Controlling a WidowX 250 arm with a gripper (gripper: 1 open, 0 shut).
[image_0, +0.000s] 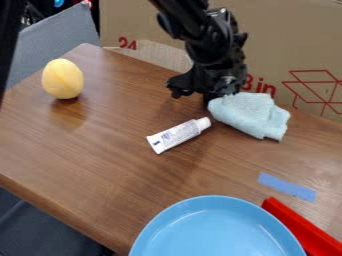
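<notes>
The black gripper (201, 83) hangs from the top of the view, low over the back of the wooden table, open, at the left end of a crumpled pale blue cloth (251, 115); whether it touches the cloth is hard to tell. A white tube (179, 136) lies on the table just in front of the gripper. A yellow egg-shaped object (62, 79) stands at the left.
A blue plate (214, 235) and a red object (302, 228) sit at the front right, near a strip of blue tape (286, 187). A cardboard box (301, 55) closes off the back. The left-centre table is clear.
</notes>
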